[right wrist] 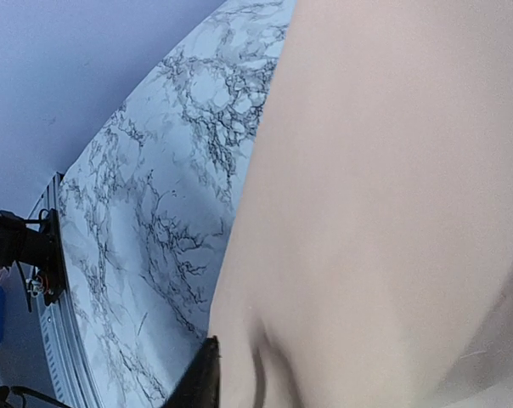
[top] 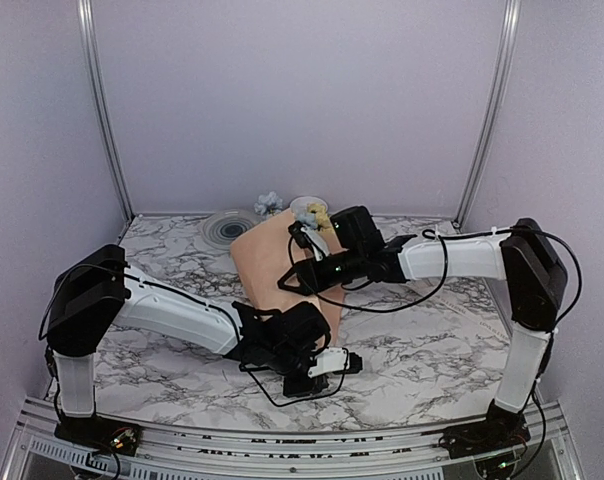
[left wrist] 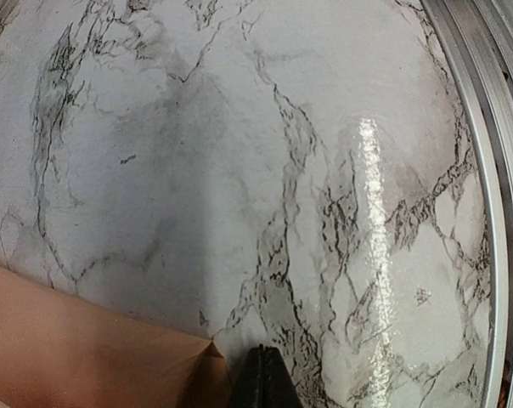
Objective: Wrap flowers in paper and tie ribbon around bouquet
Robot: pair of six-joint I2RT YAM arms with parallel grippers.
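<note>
A sheet of peach wrapping paper (top: 272, 255) is folded around the flowers. Pale blue blooms (top: 269, 202) and yellow blooms (top: 318, 213) show past its far end. My right gripper (top: 290, 282) is over the paper's middle, fingers part open. In the right wrist view one dark finger (right wrist: 204, 370) shows at the paper's edge; a blurred dark patch lies beside it, and contact is unclear. At the near end, my left gripper is shut beside a folded paper corner (left wrist: 207, 350). Nothing clearly shows between its fingertips. The stems are hidden.
A grey round disc (top: 230, 229) lies at the back left, and a white round item (top: 308, 202) sits behind the flowers. Bare marble tabletop (top: 422, 350) spreads on the right. The metal rail (top: 282, 448) borders the front.
</note>
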